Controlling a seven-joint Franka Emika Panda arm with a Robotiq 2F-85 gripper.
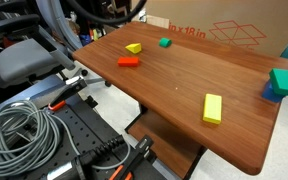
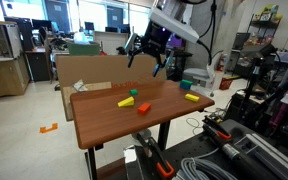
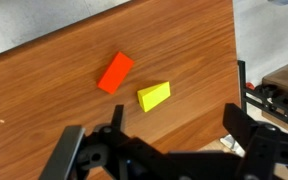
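My gripper (image 2: 146,66) hangs above the wooden table (image 2: 96,122), its fingers spread. In the wrist view the two dark fingers (image 3: 114,122) stand wide apart, with bare wood and a yellow block (image 3: 154,96) visible beyond the gap. A red block (image 3: 115,72) rests beside the yellow one, apart from it. In exterior view 1 the same red block (image 1: 129,61) and yellow block (image 1: 134,47) sit at the table's far-left part. A small green block (image 1: 165,42) lies a little to their right. Nothing shows between my fingers.
Nearer the other end lies a second yellow block (image 1: 213,108). A green block (image 1: 282,80) sits on a blue block (image 1: 271,94) by the right edge. A cardboard panel (image 1: 209,25) borders the table's back. The table's middle is clear.
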